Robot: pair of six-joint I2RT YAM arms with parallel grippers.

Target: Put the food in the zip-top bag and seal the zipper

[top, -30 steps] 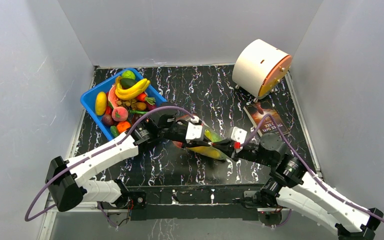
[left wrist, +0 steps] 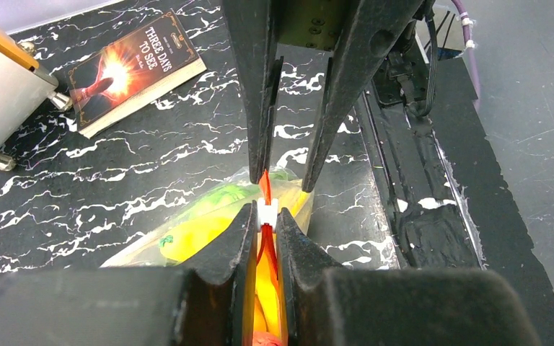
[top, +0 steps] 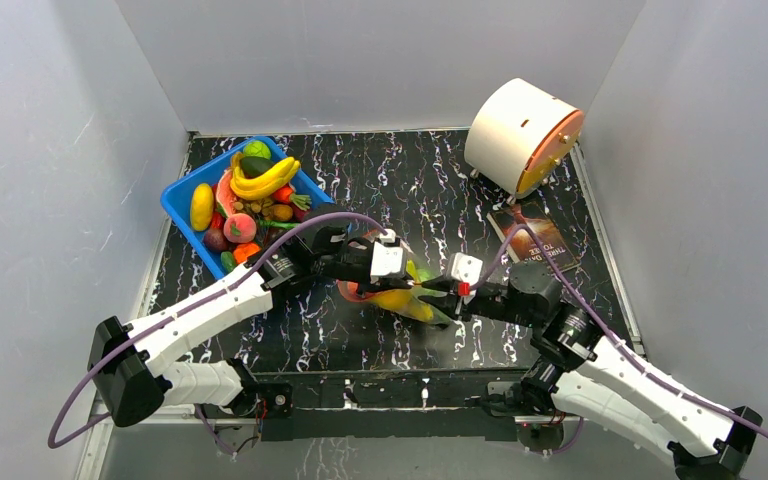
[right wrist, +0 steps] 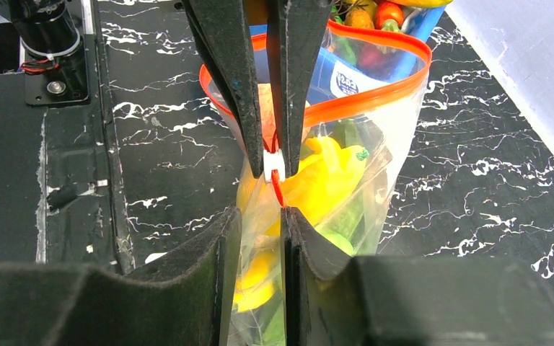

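Observation:
The clear zip bag (right wrist: 375, 166) with an orange rim holds yellow peppers (right wrist: 324, 180) and green food. A white slider (left wrist: 267, 213) sits on the orange zipper. My left gripper is shut on that slider, also seen between its fingertips in the right wrist view. My right gripper faces it from the other side, its fingertips close to the bag's zipper end, open by a gap; in the left wrist view they stand apart just beyond the slider.
A blue bin (top: 175, 200) of produce stands at the left. A white drum (top: 505, 130) and a book (top: 550, 240) are at the right. The back middle of the black table is clear.
My right gripper and arm have shifted slightly at the bag, with the wrist turned a little. The left arm is almost still.

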